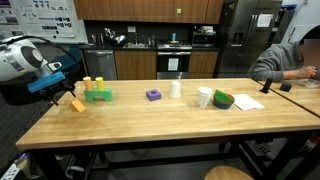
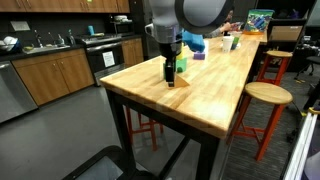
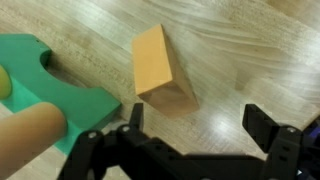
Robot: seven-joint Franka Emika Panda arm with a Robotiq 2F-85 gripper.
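An orange block [image 1: 78,105] lies on the wooden table near its left end. In the wrist view, the same orange block [image 3: 160,72] sits beyond the fingers, tilted across the view and nearer the left one. My gripper is open above the table, and nothing is between its fingers. Exterior view 2 has the gripper [image 2: 170,74] right by the orange block [image 2: 181,82]; whether they touch cannot be told there. Beside the block stands a green holder [image 1: 98,96] with yellow upright pieces. Part of this green holder [image 3: 92,110] shows at the wrist view's left, near an orange rounded piece [image 3: 30,135].
A purple block [image 1: 153,95] lies mid-table. Farther right are white containers [image 1: 204,97], a green bowl [image 1: 223,100] and a sheet of paper [image 1: 247,102]. The table's front centre is bare. A person [image 1: 290,62] sits at the far right.
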